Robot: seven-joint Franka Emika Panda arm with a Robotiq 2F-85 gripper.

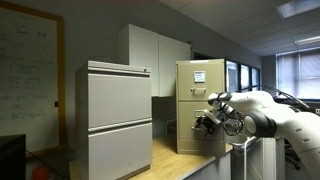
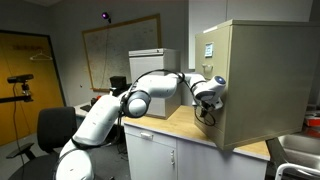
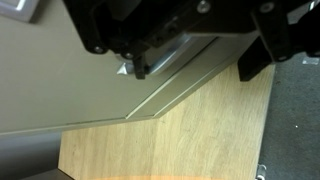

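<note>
A beige filing cabinet (image 1: 201, 107) with two drawers stands on the wooden counter, a label (image 1: 199, 76) on its upper drawer. My gripper (image 1: 208, 125) is at the front of the lower drawer, where it largely covers the handle. From the side, the gripper (image 2: 208, 92) reaches the cabinet's (image 2: 262, 85) front face. The wrist view shows the open gripper close over a silver handle (image 3: 185, 52), one finger (image 3: 139, 66) overlapping it. Whether they touch cannot be told. The lower drawer looks closed.
A light grey cabinet (image 1: 118, 115) stands to the left on the same counter (image 1: 172, 163). Bare wood lies between the two cabinets. A black chair (image 2: 38, 125) is beside the arm's base. The counter's edge shows below the gripper.
</note>
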